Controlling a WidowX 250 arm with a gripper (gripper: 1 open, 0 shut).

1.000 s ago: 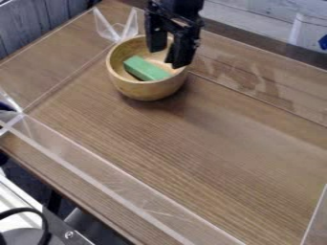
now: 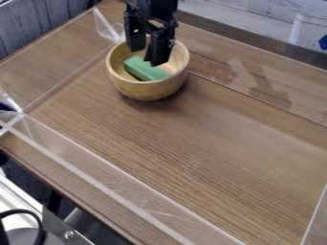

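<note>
A wooden bowl (image 2: 147,87) sits toward the back of the table, with a green block (image 2: 144,69) lying inside it. My black gripper (image 2: 148,46) hangs over the back of the bowl, just above the block, its fingers spread apart with nothing visible between them.
The wooden table (image 2: 192,163) is clear in front and to the right. Clear plastic panels line its left, front and right edges. A pale wall runs behind it at the back right, and dark gaps and cables show at the lower left.
My gripper has moved left over the bowl, closer to above the green block. The bowl and block look about the same.
</note>
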